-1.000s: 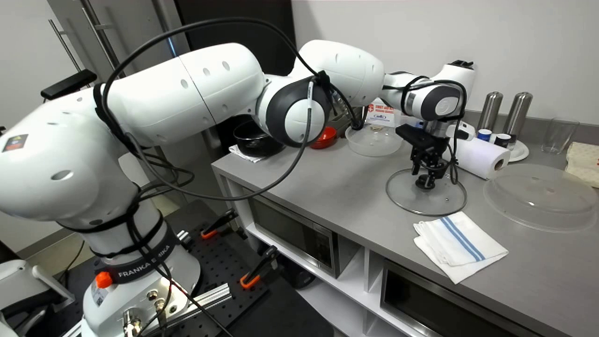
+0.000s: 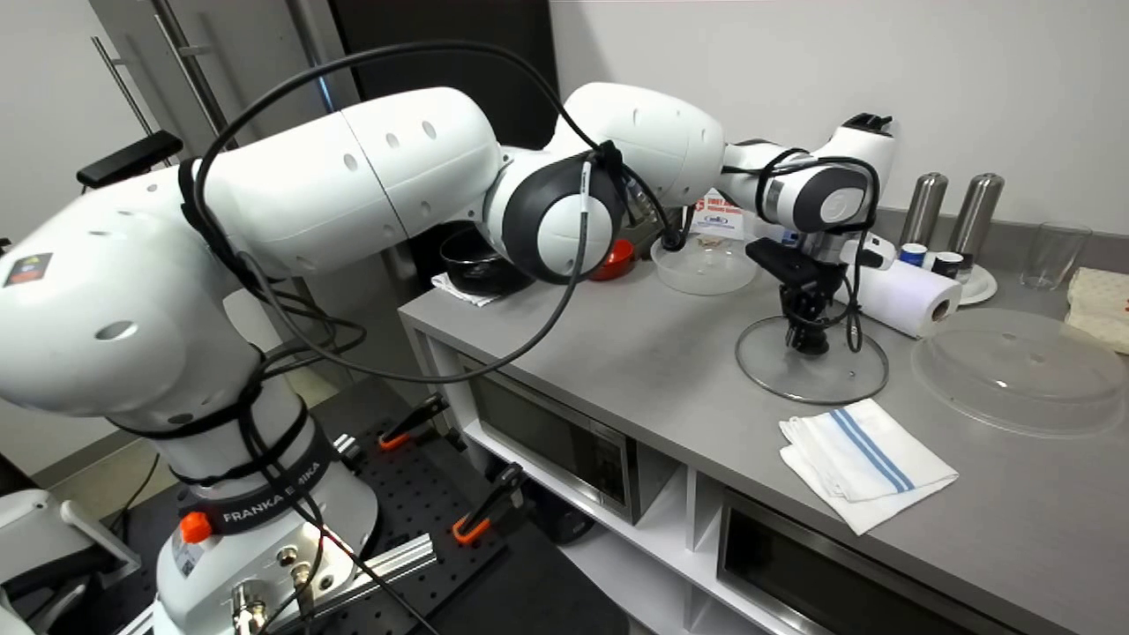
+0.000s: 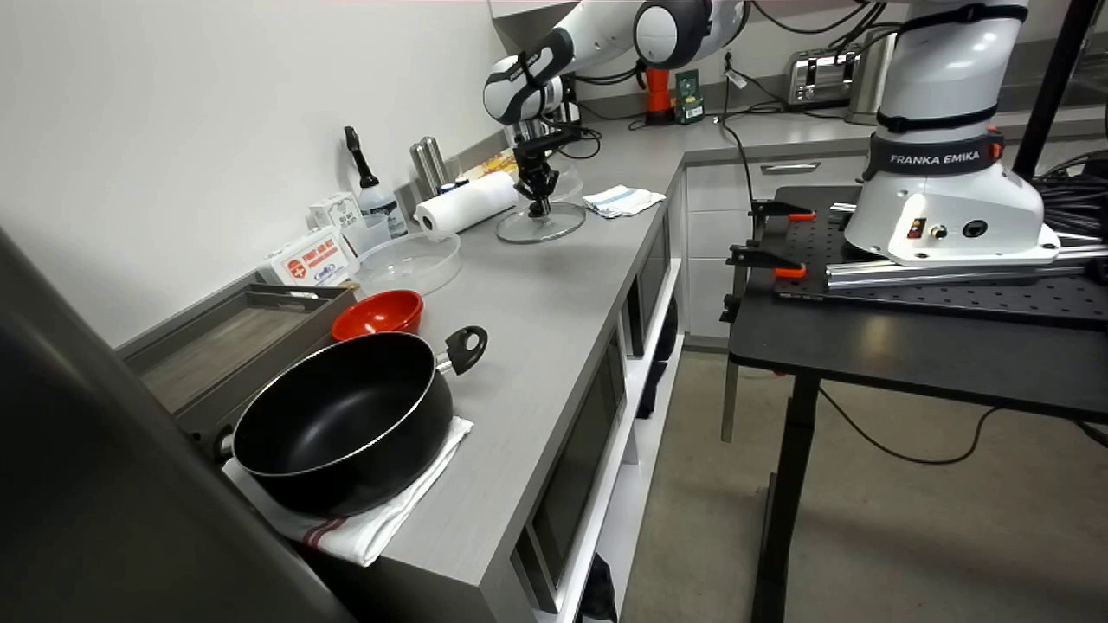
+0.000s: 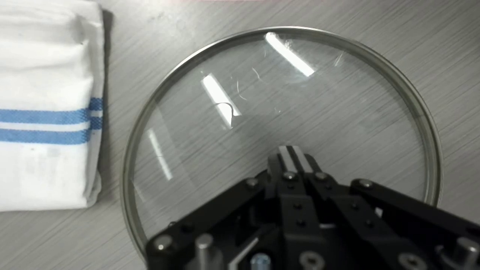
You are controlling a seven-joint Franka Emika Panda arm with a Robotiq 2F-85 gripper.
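Observation:
A round glass lid (image 4: pixel 279 112) with a metal rim lies flat on the grey counter, its black knob facing up. In the wrist view my gripper is over the lid, its two fingers pressed together with nothing between them. Most of the knob is hidden beneath the gripper there; only a dark edge shows beside the fingers. From the first exterior view, the gripper points down at the knob (image 2: pixel 811 344), which sits outside the closed fingers. The second exterior view has the lid (image 3: pixel 519 228) on the counter below the gripper.
A folded white towel (image 2: pixel 863 460) with blue stripes lies just in front of the lid. Behind are a paper roll (image 2: pixel 900 300) and a clear plastic cover (image 2: pixel 1021 370). A black pot (image 3: pixel 343 415) stands far along the counter. Bare counter (image 3: pixel 540 311) lies between.
The fingers stood apart about a second ago; now they are closed, with the knob outside them. My gripper missed the lid's black knob and has no hold on the lid. The lid has shifted slightly back and right in the first exterior view.

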